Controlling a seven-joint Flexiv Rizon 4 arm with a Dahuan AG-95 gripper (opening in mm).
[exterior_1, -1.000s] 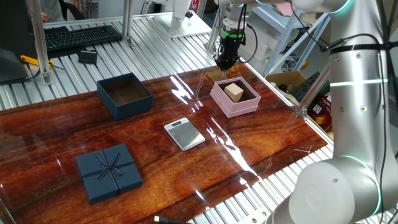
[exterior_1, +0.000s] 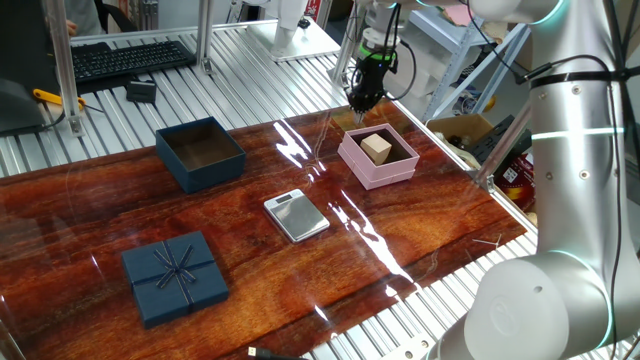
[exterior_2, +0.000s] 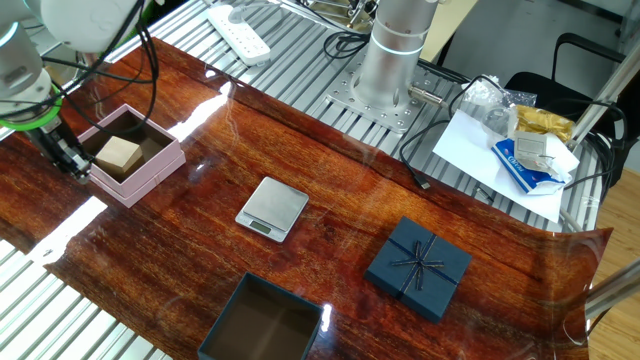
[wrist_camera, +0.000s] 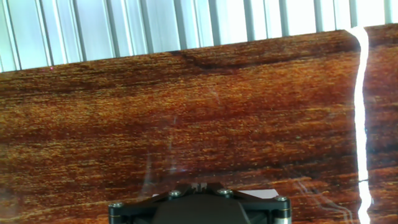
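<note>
A pale wooden block sits inside the open pink box, tilted against its inner side. In exterior view 2 the same block shows within the pink box. My gripper is just outside that box, on its far side in exterior view 1, apart from the block. The wrist view has the gripper at the bottom edge, fingers drawn together, with nothing seen between them. A pale strip of the pink box peeks out behind it.
A silver scale lies mid-table. An open dark blue box and a blue lid with a bow are on the left in exterior view 1. Bare wood-patterned table lies below the wrist camera.
The gripper's wrist has shifted very slightly near the pink box. Box, block, scale and lid stay where they were.
</note>
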